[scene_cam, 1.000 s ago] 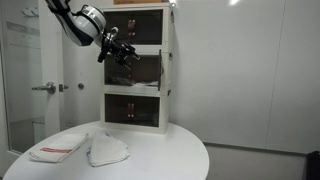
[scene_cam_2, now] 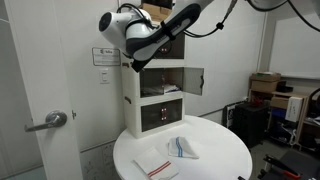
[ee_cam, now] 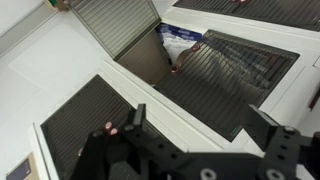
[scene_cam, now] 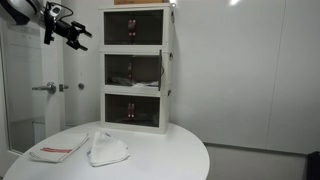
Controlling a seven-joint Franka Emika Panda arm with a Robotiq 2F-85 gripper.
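Note:
My gripper (scene_cam: 82, 36) hangs in the air left of the white cabinet's top, clear of everything. In the wrist view its dark fingers (ee_cam: 262, 127) stand wide apart, with nothing held between them. The white cabinet (scene_cam: 134, 92) has three compartments with dark doors. Its middle door (scene_cam_2: 193, 82) is swung open, and some light-coloured contents (scene_cam_2: 158, 90) lie inside that compartment. On the round white table (scene_cam: 180, 150) are two cloths: a striped white towel (scene_cam: 58, 148) at left and a folded white cloth (scene_cam: 107, 149) beside it.
A door with a metal handle (scene_cam_2: 45, 123) stands to the left. The whiteboard (scene_cam: 240, 70) covers the wall on the right. Free table surface lies right of the cloths.
My arm has moved up and to the left, away from the front of the cabinet. Both cloths and the cabinet look unchanged.

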